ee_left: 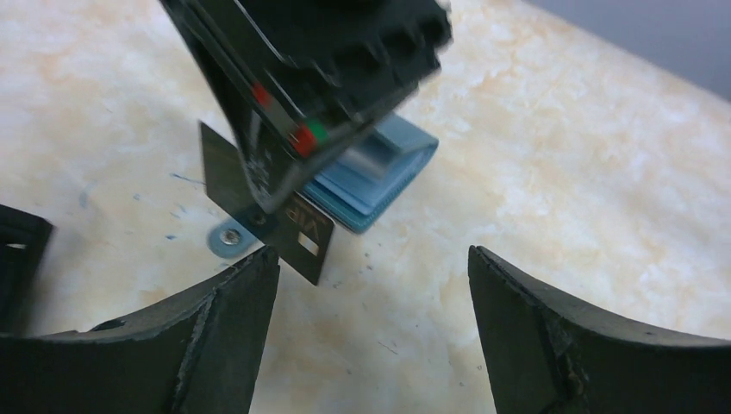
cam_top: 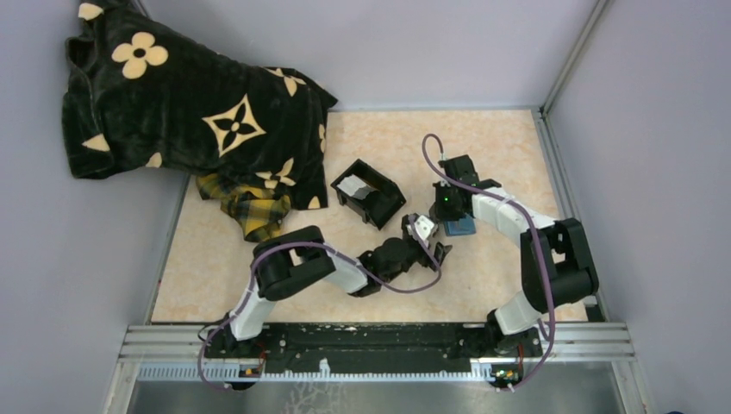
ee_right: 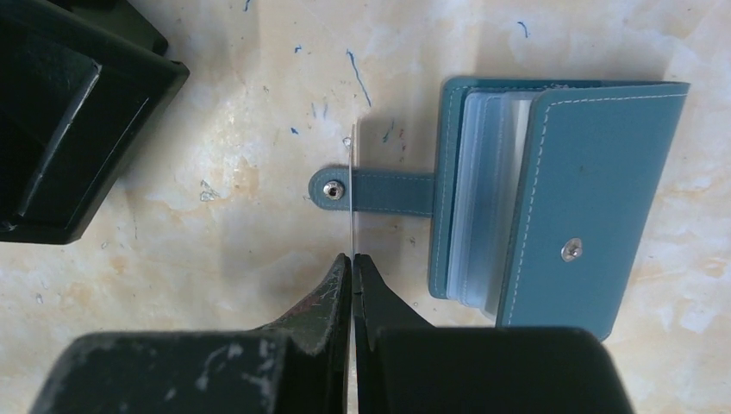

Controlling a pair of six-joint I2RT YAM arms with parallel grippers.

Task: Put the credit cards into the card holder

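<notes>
A teal card holder [ee_right: 595,198] lies open on the table, clear sleeves showing, its snap strap out to the left. Above it my right gripper is shut on a thin card, seen edge-on over the strap in the right wrist view; in the left wrist view the dark card [ee_left: 302,237] hangs upright from it, left of the holder [ee_left: 379,172]. My left gripper is open and empty, low in front of the holder and card. From above, the holder [cam_top: 461,226] is partly under the right arm.
A black box [cam_top: 388,207] with white items inside stands left of the holder. A dark patterned blanket [cam_top: 172,103] and yellow plaid cloth [cam_top: 254,216] cover the back left. Table space [cam_top: 215,285] is free at front left.
</notes>
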